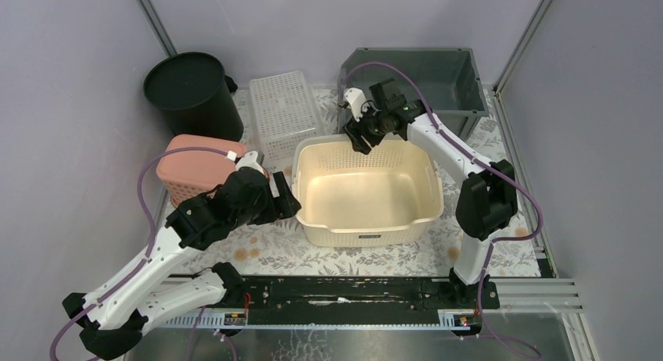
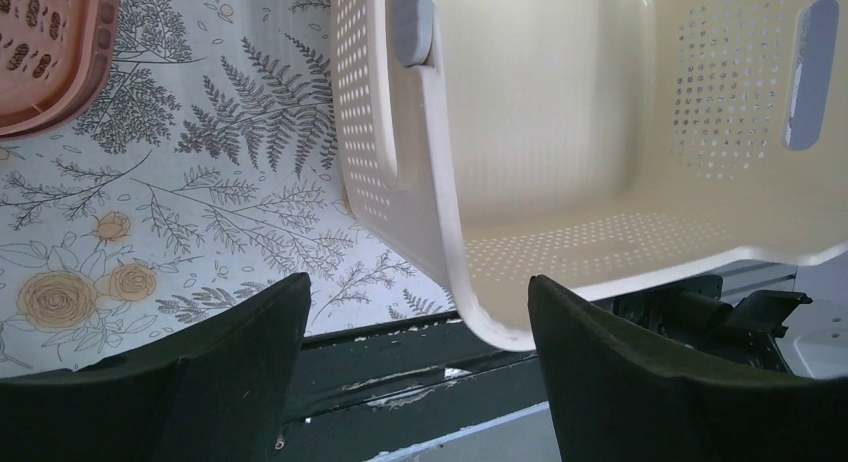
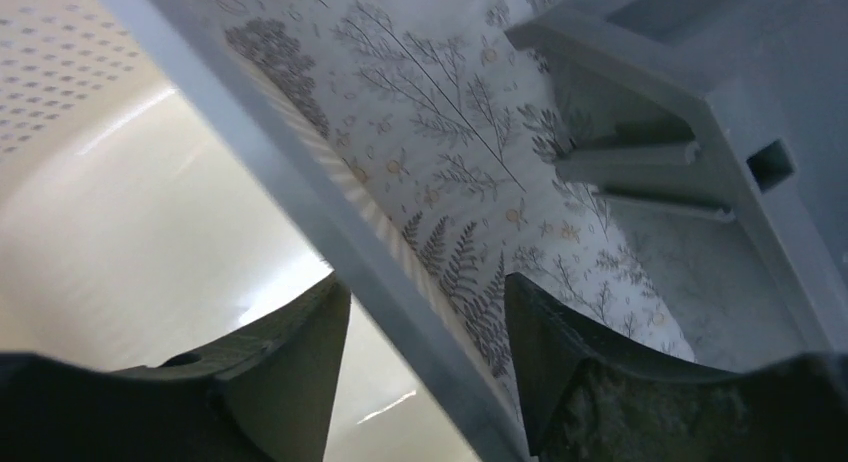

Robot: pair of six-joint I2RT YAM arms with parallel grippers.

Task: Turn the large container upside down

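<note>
The large cream container (image 1: 367,193) stands upright in the middle of the table. At its left side, my left gripper (image 1: 283,195) is open; in the left wrist view its fingers are spread either side of the container's front left corner, with the rim (image 2: 450,232) between and above them. My right gripper (image 1: 361,136) is open over the back rim near its middle; in the right wrist view the rim (image 3: 370,267) runs between the two fingertips, with no grip visible on it.
A grey bin (image 1: 449,87) stands behind the container. A white perforated basket (image 1: 277,103), a pink basket (image 1: 188,154) and a black bucket (image 1: 184,91) stand at back and left. Table (image 1: 485,244) is bare at front right.
</note>
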